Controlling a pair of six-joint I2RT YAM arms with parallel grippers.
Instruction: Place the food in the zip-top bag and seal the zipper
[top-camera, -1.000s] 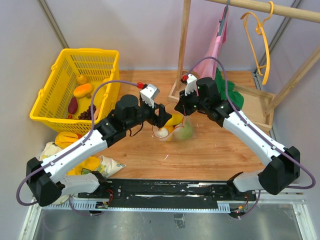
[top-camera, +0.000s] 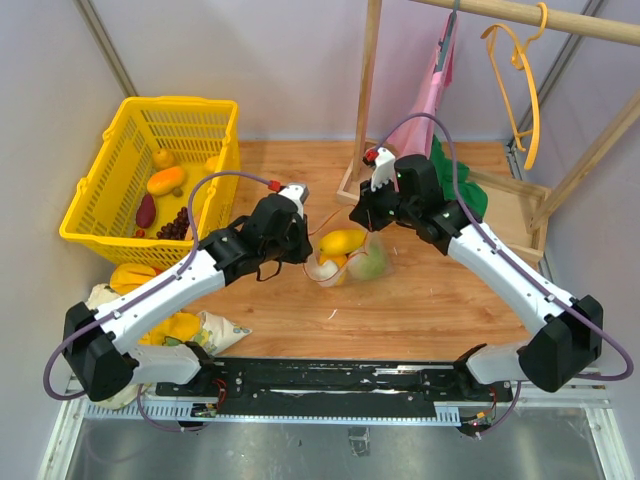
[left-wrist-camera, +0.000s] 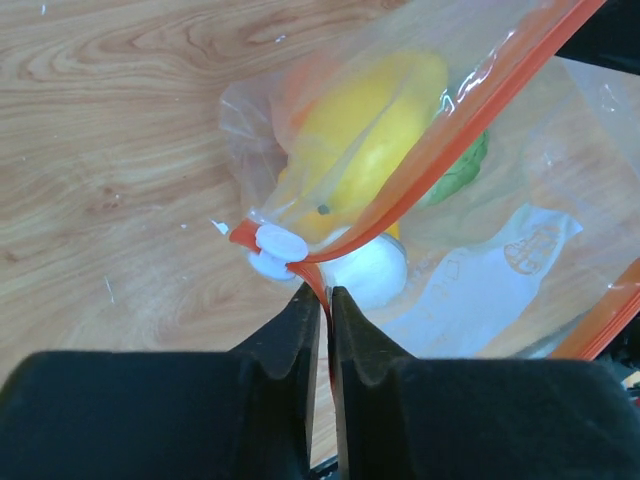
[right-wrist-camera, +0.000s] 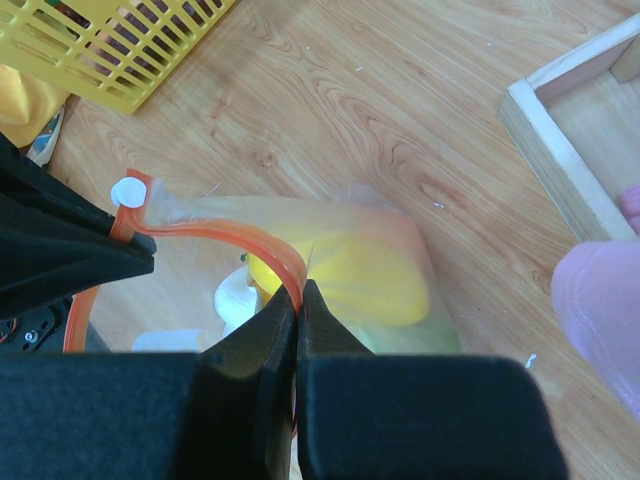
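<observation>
The zip top bag (top-camera: 352, 262) lies mid-table holding a yellow fruit (left-wrist-camera: 370, 130), a white item (left-wrist-camera: 365, 275) and a green item (left-wrist-camera: 455, 175). In the left wrist view my left gripper has the bag's red zipper strip and white slider (left-wrist-camera: 281, 243) at its fingertips; the strip runs between the close-set fingers, and whether they grip it is unclear. My right gripper is shut on the red zipper strip (right-wrist-camera: 245, 233) on the other side of the bag.
A yellow basket (top-camera: 95, 190) of food sits back left, cloths and bags (top-camera: 215, 335) below it. A wooden rack (top-camera: 540, 215) with hangers stands at right. The table's front middle is clear.
My left gripper has moved leftward and down along the bag's edge, away from the right gripper. The right arm looks unchanged.
</observation>
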